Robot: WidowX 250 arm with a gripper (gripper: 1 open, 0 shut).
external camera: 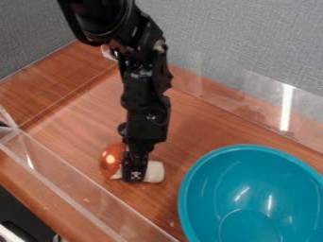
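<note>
A toy mushroom with an orange, spotted cap (pixel 111 157) and a pale stem (pixel 154 173) lies on its side on the wooden floor of the enclosure. My black gripper (pixel 134 169) is down over it from above, shut on it near where cap and stem meet. The fingertips are dark and partly hide the mushroom.
A large blue bowl (pixel 252 194) fills the lower right, a short way from the mushroom. Clear plastic walls edge the wooden floor (pixel 76 109). The floor to the upper left is clear.
</note>
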